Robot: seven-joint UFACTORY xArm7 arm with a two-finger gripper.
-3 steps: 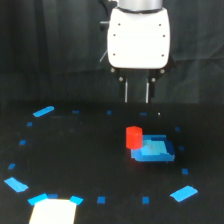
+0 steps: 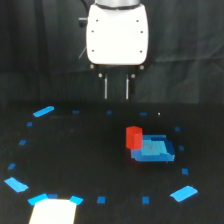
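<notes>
A red block (image 2: pixel 133 137) appears at the left side of a small blue tray (image 2: pixel 168 158); whether it rests on the tray's rim, inside it or beside it I cannot tell. Something light blue (image 2: pixel 153 148) shows inside the tray. High above and a little left of the block hangs my gripper (image 2: pixel 116 97). Its two thin fingers point down, well apart, with only dark background between them.
Light blue strips lie at the back left (image 2: pixel 44 111), left edge (image 2: pixel 15 184) and front right (image 2: pixel 184 193). A pale square (image 2: pixel 53 213) sits at the front left. Small blue marks dot the dark surface, whose middle left is otherwise clear.
My gripper has shifted left and slightly up in the view, its fingers still apart. The red block and the blue tray stay where they were.
</notes>
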